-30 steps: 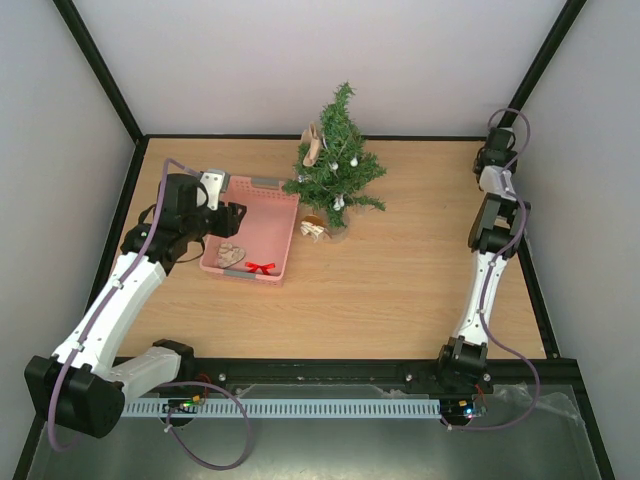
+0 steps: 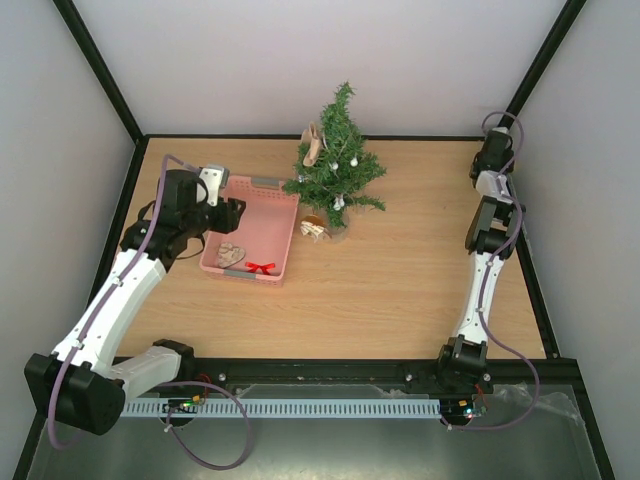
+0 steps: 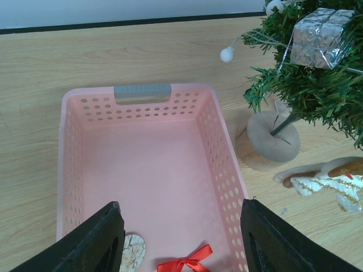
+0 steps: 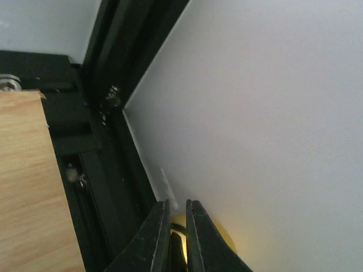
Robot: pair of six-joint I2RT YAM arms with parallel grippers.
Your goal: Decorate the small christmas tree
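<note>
A small Christmas tree [image 2: 337,170] stands at the back middle with silver baubles and a wrapped ornament [image 3: 317,37]. A pink basket [image 2: 265,220] left of it holds a red bow [image 3: 184,263] and a round light ornament [image 3: 132,252]. A white-and-brown ornament [image 2: 312,228] lies beside the tree's base. My left gripper hangs over the basket, fingers apart, nothing between them. My right gripper is at the far back right, fingertips close together; behind them is a yellow object [image 4: 221,229], and whether it is held cannot be told.
Right and front of the tree, the wooden table [image 2: 390,290] is clear. Black frame rails and white walls enclose it; the right arm is close to the right rail.
The right arm has come slightly forward. The left arm has moved slightly back; the ornaments are unchanged.
</note>
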